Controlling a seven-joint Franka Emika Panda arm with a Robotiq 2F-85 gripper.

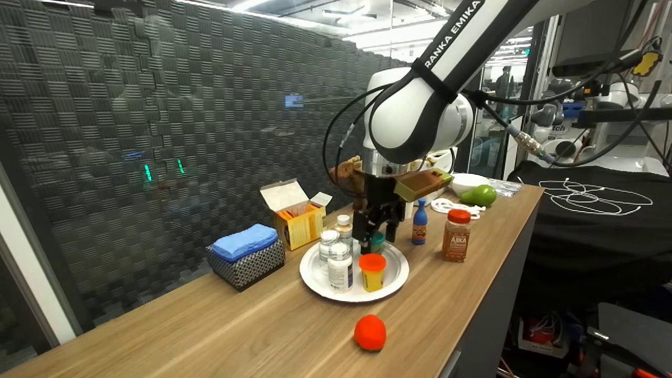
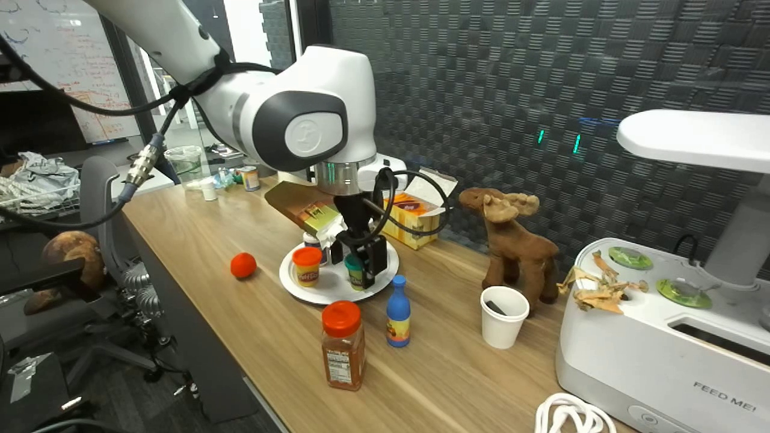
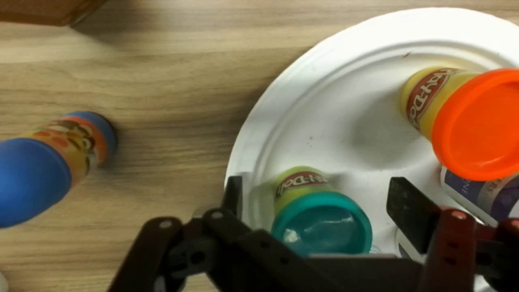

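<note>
A teal-lidded Play-Doh tub (image 3: 323,221) stands upright on the white plate (image 3: 262,141), near its edge. My gripper is open around it from above, one finger on each side, with gaps between the tub and both fingers in the wrist view. In the second exterior view the gripper's black fingers partly cover the tub (image 2: 354,274). An orange-lidded Play-Doh tub (image 1: 372,272) shares the plate. White pill bottles (image 1: 340,268) crowd its other side, close to one finger in the wrist view.
A blue bottle (image 2: 398,314) and a red-capped spice jar (image 2: 343,346) stand just off the plate. A red ball (image 1: 370,333) lies on bare table in front. Around the back are a yellow box (image 1: 302,227), a toy moose (image 2: 520,245) and a paper cup (image 2: 503,317).
</note>
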